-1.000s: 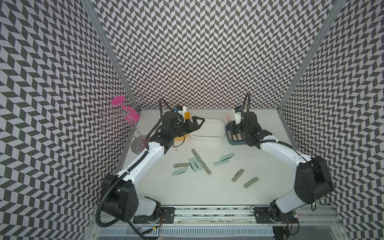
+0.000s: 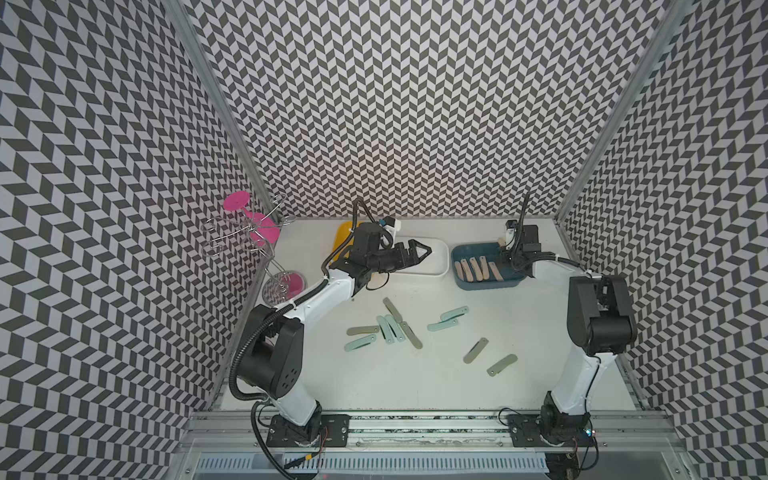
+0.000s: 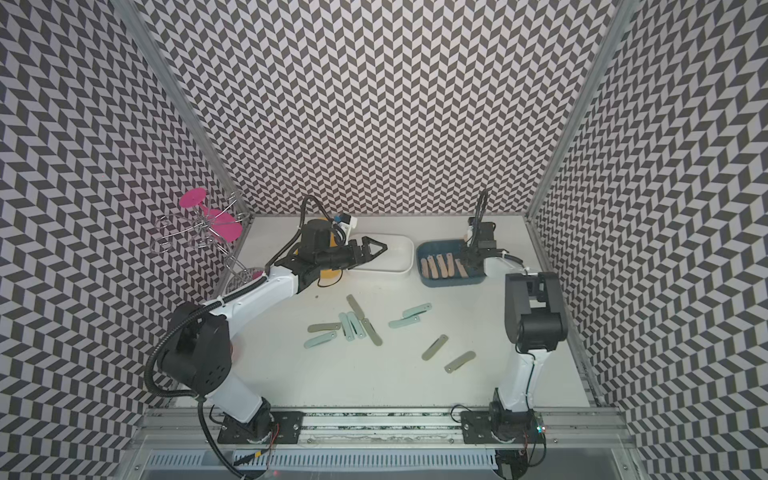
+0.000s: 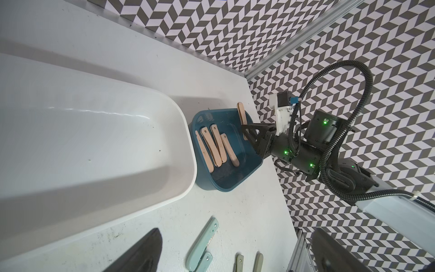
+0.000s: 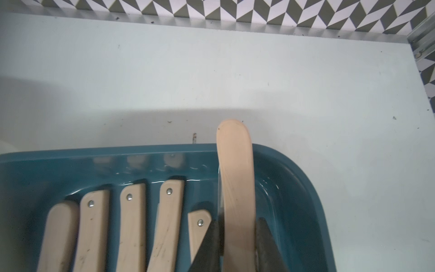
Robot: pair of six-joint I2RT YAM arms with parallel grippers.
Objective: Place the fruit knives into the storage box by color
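My right gripper has a beige knife (image 5: pixel 235 181) between its fingers, upright in the view, over the right end of the blue box (image 5: pixel 290 167); whether it grips tightly is unclear. Several beige knives (image 5: pixel 167 217) lie side by side in that box. My left gripper (image 2: pixel 422 250) hangs open over the white box (image 4: pixel 149 149), empty. Green-grey knives (image 2: pixel 476 350) and mint knives (image 2: pixel 360 342) lie loose on the front and middle of the table.
A yellow box (image 2: pixel 342 236) is partly hidden behind the left arm. A pink-and-wire rack (image 2: pixel 264 232) stands at the far left. The table's right front is mostly clear.
My right gripper has moved right along the blue box with the knife, uncovering the knives inside. My left gripper has moved right, farther over the white box.
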